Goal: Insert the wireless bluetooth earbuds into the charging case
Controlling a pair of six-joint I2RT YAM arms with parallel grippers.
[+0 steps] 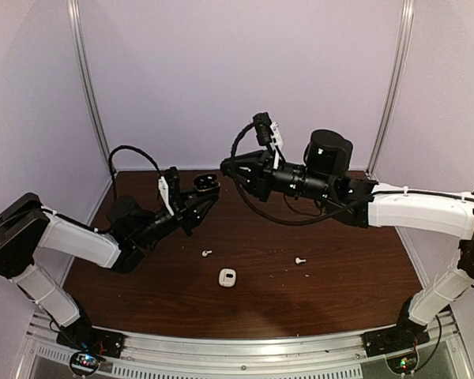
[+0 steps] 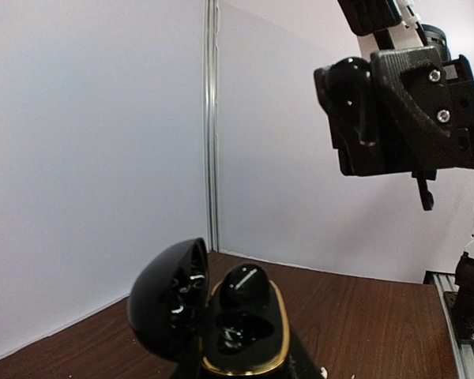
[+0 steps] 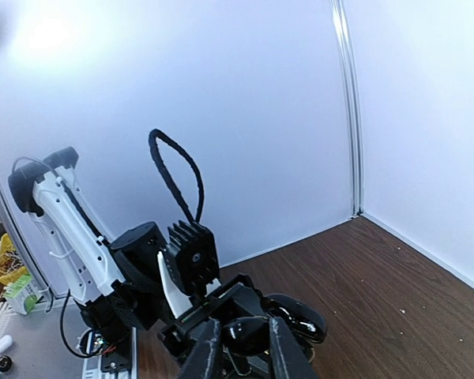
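Observation:
The black charging case (image 2: 280, 324), edged in gold with its lid (image 2: 162, 304) raised, is held by my left gripper (image 1: 205, 202). One glossy black earbud (image 2: 246, 283) sits in the far side of the case; the near slot looks hollow. Up and to the right of the case, my right gripper (image 1: 227, 167) is shut on another black earbud (image 2: 350, 83), whose stem points down in the left wrist view. From the right wrist, that earbud (image 3: 246, 336) shows between the fingers, in front of the case. A gap separates earbud and case in the left wrist view.
On the table lie a small white case (image 1: 227, 277) and two white earbuds, one left (image 1: 206, 253) and one right (image 1: 300, 260). Both grippers are above the dark wooden table (image 1: 340, 292). White walls enclose the back and sides.

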